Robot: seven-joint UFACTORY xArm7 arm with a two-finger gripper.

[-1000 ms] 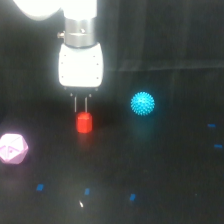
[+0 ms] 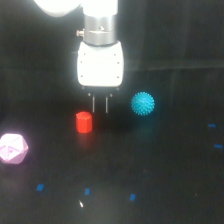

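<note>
My white gripper (image 2: 100, 104) hangs from the top of the camera view, its two thin fingers spread apart with nothing visible between them. Just left of and below the fingertips in the picture, a small red cylinder (image 2: 84, 123) stands on the dark surface. Off to the gripper's right is a light-blue spiky ball (image 2: 143, 104). At the left edge sits a pink and white faceted ball (image 2: 13, 148). How high the fingers are above the surface is hard to tell.
Small blue marks (image 2: 87, 192) are scattered over the dark table (image 2: 150, 160), several near the front and right. A little white fleck (image 2: 81, 204) lies near the front. The middle and right front are clear.
My gripper has moved right, from above the red cylinder to a spot right of it. The cylinder and both balls have kept their places.
</note>
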